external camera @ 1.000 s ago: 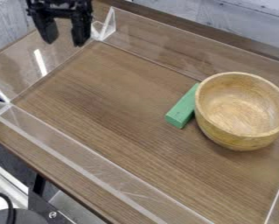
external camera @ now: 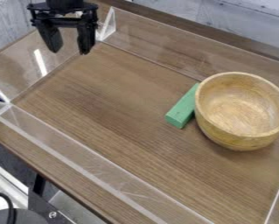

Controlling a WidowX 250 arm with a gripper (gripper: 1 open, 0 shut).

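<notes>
My black gripper [external camera: 68, 37] hangs at the top left of the camera view, over the empty part of the wooden tray, its fingers apart with nothing seen between them. A wide wooden bowl [external camera: 240, 108] rests on the right side of the tray, and a green block [external camera: 184, 105] lies just left of the bowl, far from the gripper.
The tray floor [external camera: 112, 122] is bare across the middle, left and front. Clear plastic walls [external camera: 72, 175] edge the tray at the left. A dark cable or arm part [external camera: 7, 210] shows in the lower left corner.
The gripper has shifted slightly right and lower in view. The bowl and green block have not moved.
</notes>
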